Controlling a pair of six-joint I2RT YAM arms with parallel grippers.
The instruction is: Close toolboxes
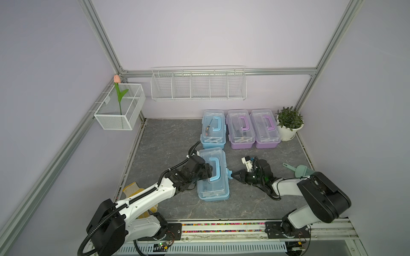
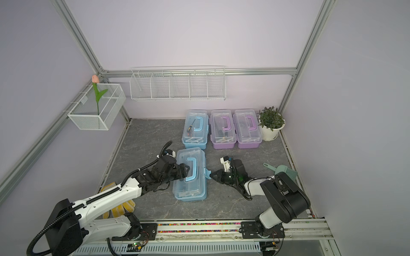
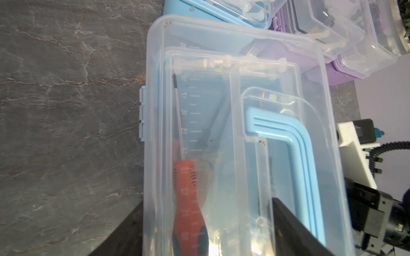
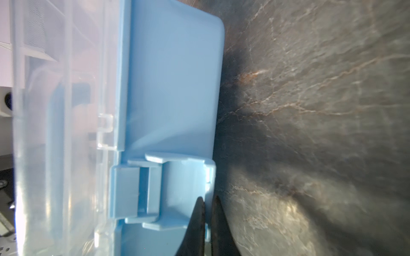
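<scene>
A blue toolbox (image 1: 213, 192) with a clear lid lies in the front middle, a red screwdriver (image 3: 190, 213) showing through it. My left gripper (image 1: 205, 172) is shut on the toolbox from above, its fingers blurred at the bottom of the left wrist view. My right gripper is shut, its fingertips at the outer edge of the blue side latch (image 4: 179, 187), which sticks out from the toolbox's right side.
Behind stand a second blue toolbox (image 1: 213, 128) and two purple ones (image 1: 241, 128), beside a plant (image 1: 289, 123). A green scoop (image 1: 301, 170) lies at right, yellow gloves (image 2: 117, 211) at front left.
</scene>
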